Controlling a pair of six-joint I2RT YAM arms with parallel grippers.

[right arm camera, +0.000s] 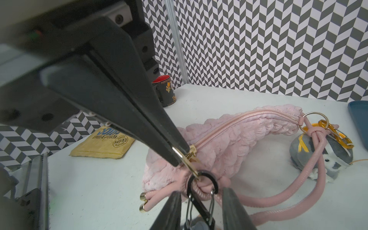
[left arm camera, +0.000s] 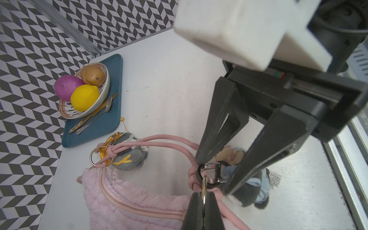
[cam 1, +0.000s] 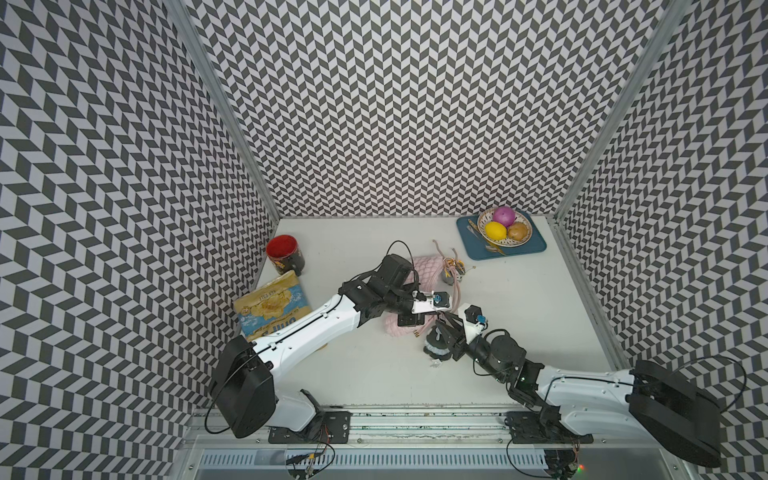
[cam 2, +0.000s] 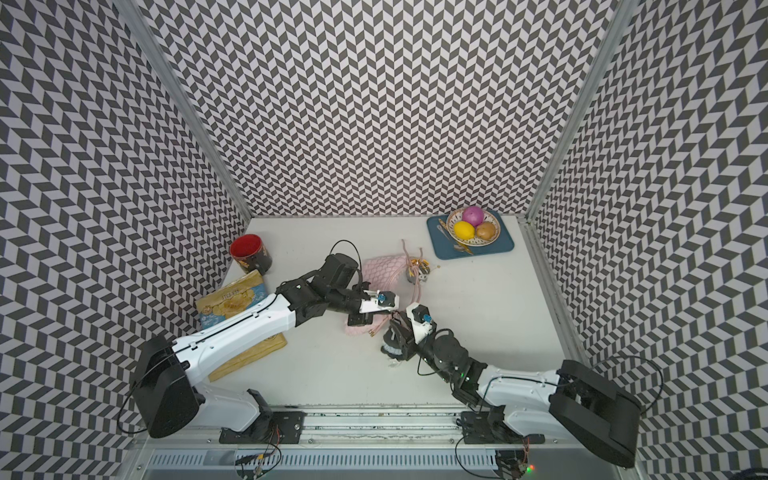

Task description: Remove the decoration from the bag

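The pink plush bag (right arm camera: 230, 141) lies on the table, its zip and rope strap visible in both wrist views. My left gripper is shut on the thin gold ring (right arm camera: 186, 163) at the bag's near end. From that ring hangs a black carabiner (right arm camera: 199, 203), leading to a grey plush decoration (left arm camera: 251, 191) on the table. My right gripper is part open, one finger (right arm camera: 168, 210) on each side of the carabiner; whether they touch it I cannot tell. A second grey plush (right arm camera: 306, 153) with a yellow clip hangs at the bag's far end.
At the back right, a blue tray (cam 1: 472, 246) carries a bowl (cam 1: 529, 225) of fruit and cutlery. A red-rimmed mug (cam 1: 285, 254) and a snack packet (cam 1: 272, 304) stand left. The table's right side is clear in front of the tray.
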